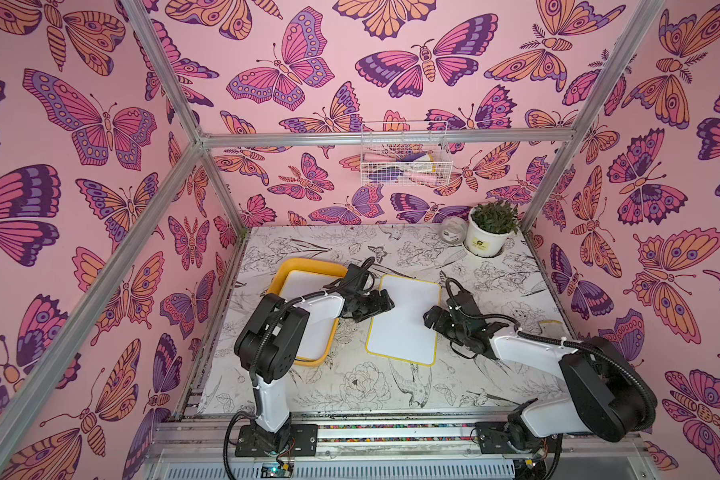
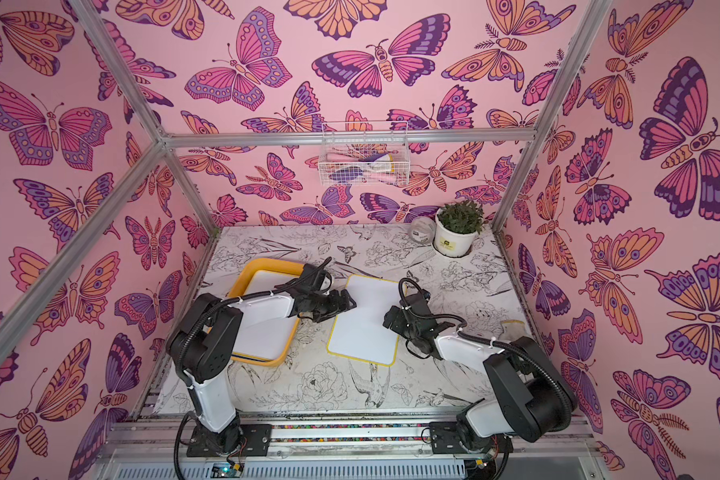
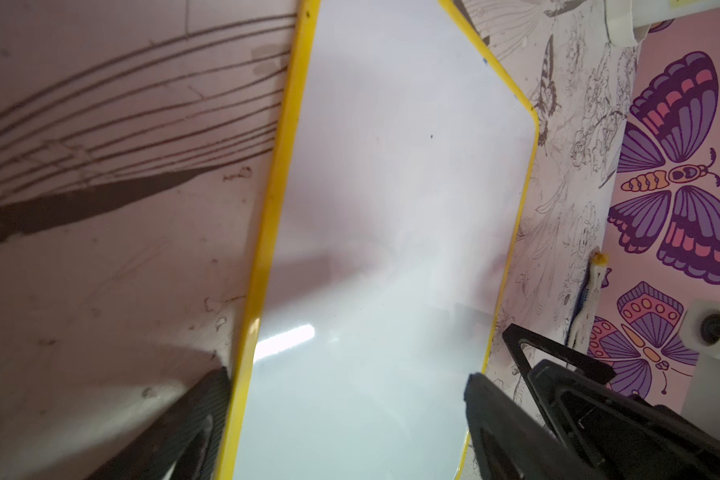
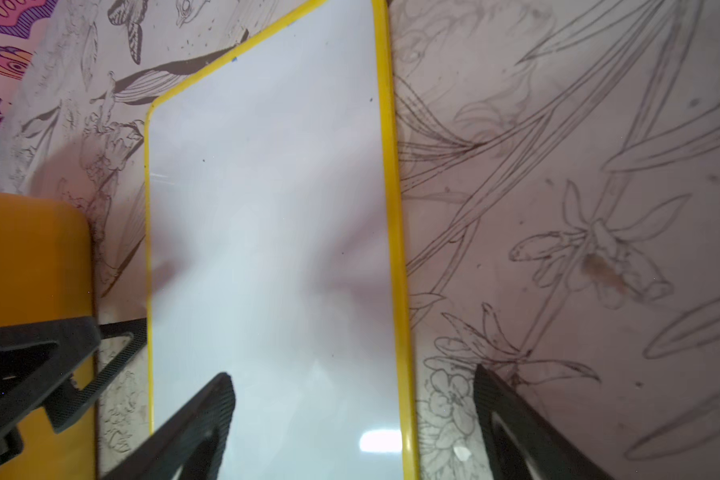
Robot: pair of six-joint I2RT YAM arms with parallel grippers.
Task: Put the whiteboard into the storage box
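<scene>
The whiteboard [image 1: 404, 320], white with a thin yellow frame, lies on the table, slightly turned. My left gripper [image 1: 385, 302] stands open at its left edge. In the left wrist view, that yellow edge runs beside one of the left gripper's fingers [image 3: 185, 436]. At the opposite edge is my right gripper [image 1: 430, 318], also open. Its two fingers [image 4: 513, 428] straddle the line of the right edge in the right wrist view, though contact cannot be told. The orange storage box [image 2: 269, 262] with a white floor sits left of the board, partly hidden by my left arm.
A potted plant [image 1: 488, 228] and a clear round container [image 1: 453, 230] stand at the back right. A wire basket [image 1: 405, 169] hangs on the back wall. Near the right edge lies a small pale object [image 1: 550, 328]. The table in front of the board is clear.
</scene>
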